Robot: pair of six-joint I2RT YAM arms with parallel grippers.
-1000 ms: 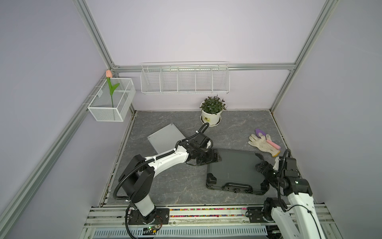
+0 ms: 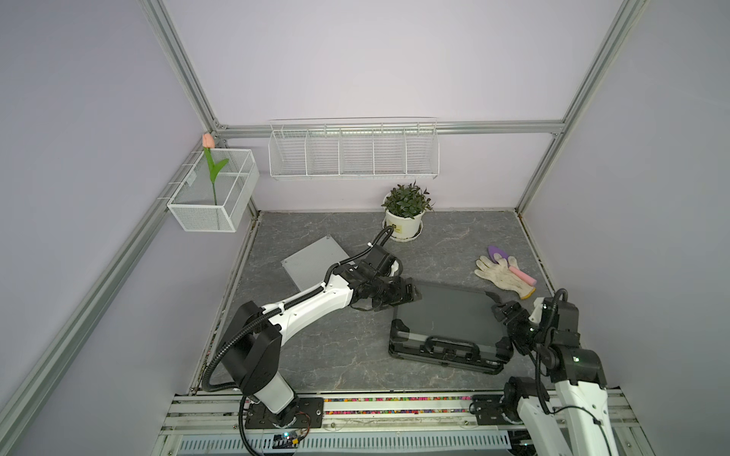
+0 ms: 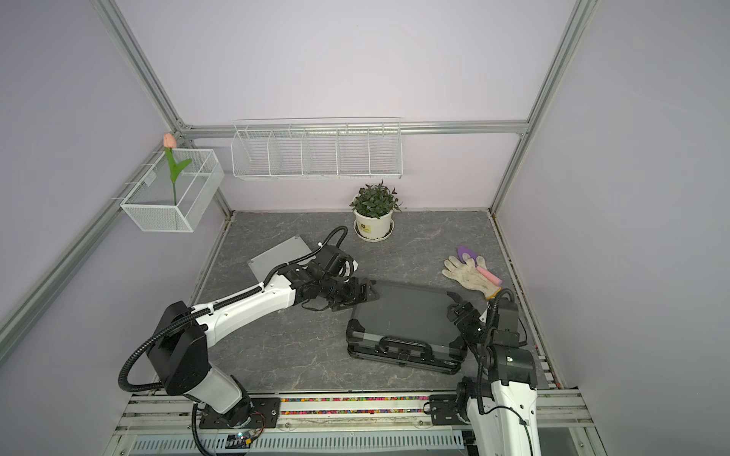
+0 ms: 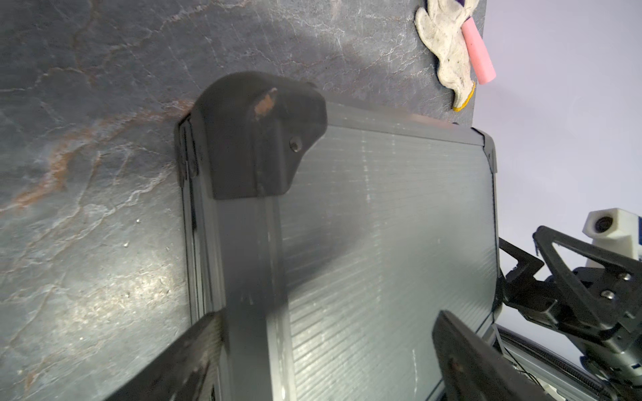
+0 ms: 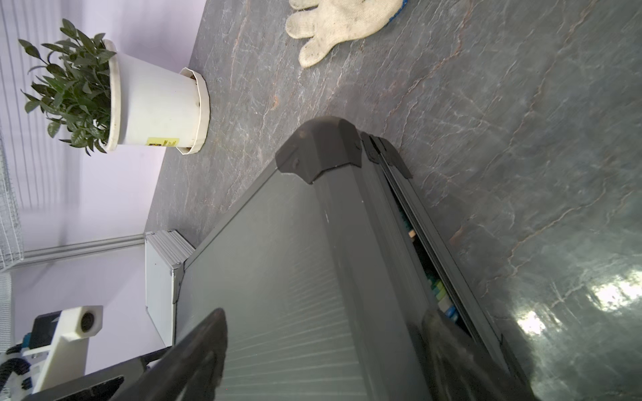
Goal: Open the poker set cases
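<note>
A dark grey poker case [image 2: 448,315] lies flat on the table with its handle [image 2: 452,349] toward the front. Its lid sits slightly raised along the front. In the right wrist view, a narrow gap at the lid's side shows coloured contents [image 5: 441,294]. My left gripper is open at the case's left side, one finger [image 4: 184,357] outside the side edge, the other over the lid. At the opposite side my right gripper is also open, one finger [image 5: 454,354] by the lid's side edge. A silver case [image 2: 318,262] lies behind the left arm.
A white potted plant [image 2: 404,216] stands at the back. Gloves [image 2: 505,273] and a pink-handled item [image 2: 523,276] lie at the back right. White wire baskets [image 2: 353,152] hang on the wall. The table's front left is clear.
The dark case's lid has risen a little along its front, so more of the front side shows. Both grippers have shifted slightly and remain at the sides.
</note>
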